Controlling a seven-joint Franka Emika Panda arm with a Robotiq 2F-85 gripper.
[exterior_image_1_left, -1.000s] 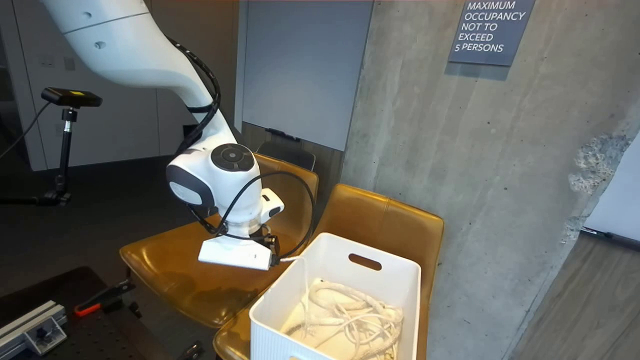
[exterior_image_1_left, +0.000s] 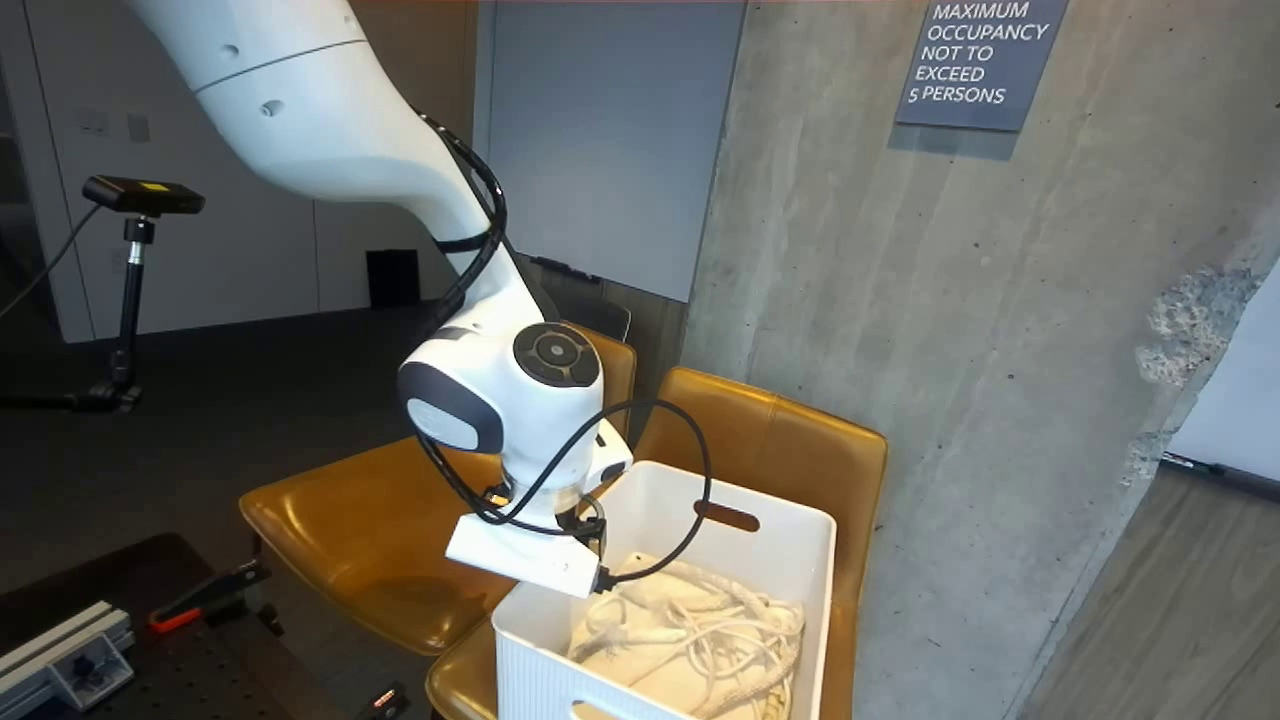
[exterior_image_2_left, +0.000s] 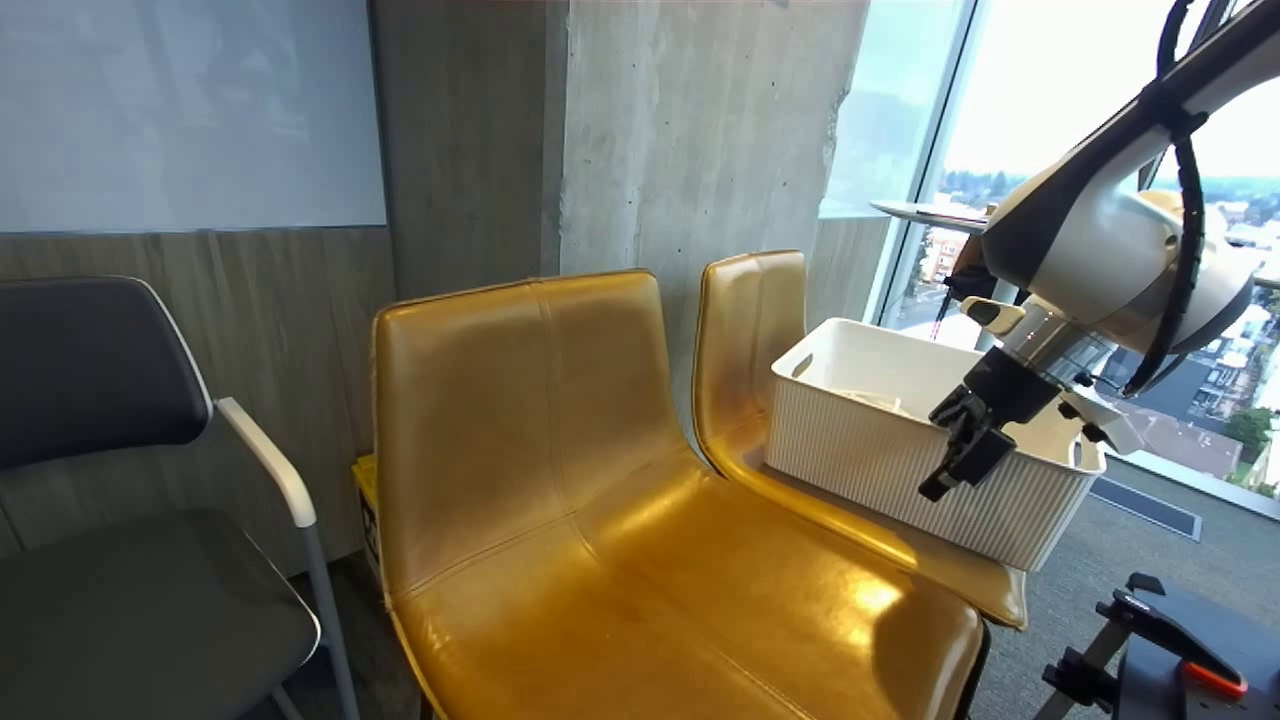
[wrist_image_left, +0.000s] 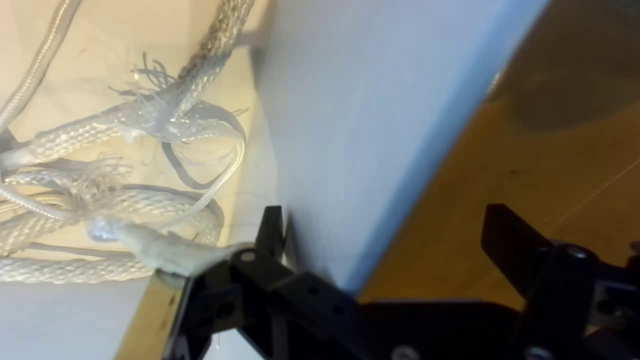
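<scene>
In the wrist view my gripper stands open across the near side wall of the white bin (wrist_image_left: 354, 108). Its left finger (wrist_image_left: 273, 231) is on the inner side; the right finger (wrist_image_left: 510, 243) is outside, above the tan chair. Inside the bin lie tangled white ropes (wrist_image_left: 84, 135) with frayed ends. One rope end (wrist_image_left: 162, 243) reaches up to the left finger; whether it touches is unclear. From exterior view 2, the dark fingers show at the bin's ribbed side (exterior_image_2_left: 852, 456). The wrist hides them in exterior view 1, where the rope pile (exterior_image_1_left: 708, 642) is visible.
The bin rests on a tan chair (exterior_image_1_left: 792, 432) against the concrete pillar (exterior_image_1_left: 1020, 360). A second tan chair (exterior_image_2_left: 528, 444) beside it is empty. A dark table with a clamp (exterior_image_1_left: 210, 594) is at lower left in exterior view 1.
My arm has moved right and down, to the bin's wall. A white rope that stretched from the gripper over the rim no longer hangs there. The bin has shifted very slightly.
</scene>
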